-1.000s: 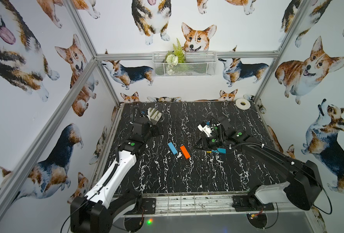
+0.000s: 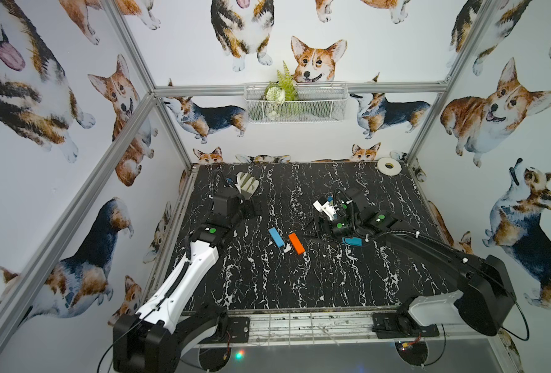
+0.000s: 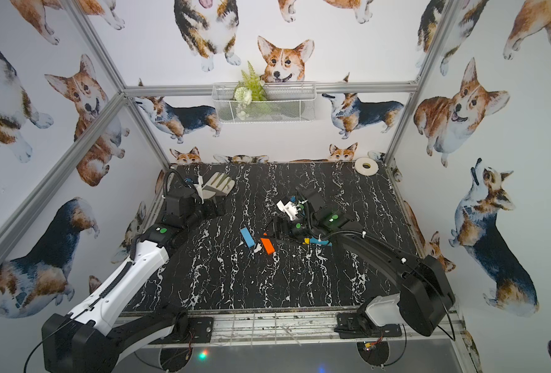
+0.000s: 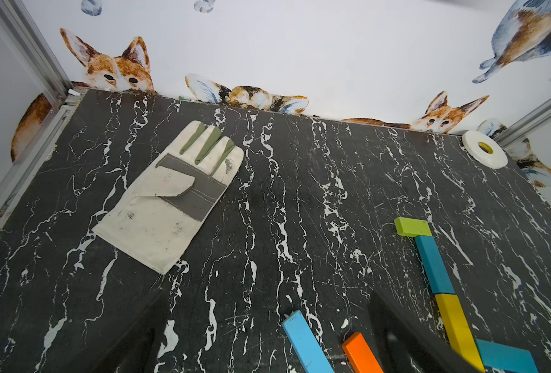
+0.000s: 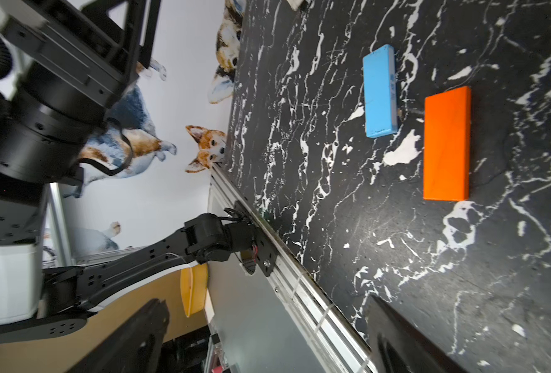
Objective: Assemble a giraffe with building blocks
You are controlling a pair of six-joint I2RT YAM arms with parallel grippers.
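Observation:
A light blue block [image 5: 380, 92] and an orange block [image 5: 446, 144] lie apart, roughly side by side, on the black marbled table. In the left wrist view a lime block [image 4: 412, 227], a teal block [image 4: 434, 263] and a yellow block [image 4: 457, 329] form a line, with another blue block [image 4: 507, 356] against the yellow one's lower right side. My right gripper [image 2: 312, 228] is open, just right of the orange block and empty. It hides most of the joined blocks from above. The left gripper stands open at the left of the table, holding nothing.
A work glove [image 4: 170, 192] lies at the back left, near the left arm. A roll of white tape [image 4: 484, 149] sits in the far right corner. The front of the table is bare. A wire basket [image 2: 295, 105] hangs on the back wall.
My right gripper has shifted left, closer to the orange block. The left arm and the loose blocks have stayed put.

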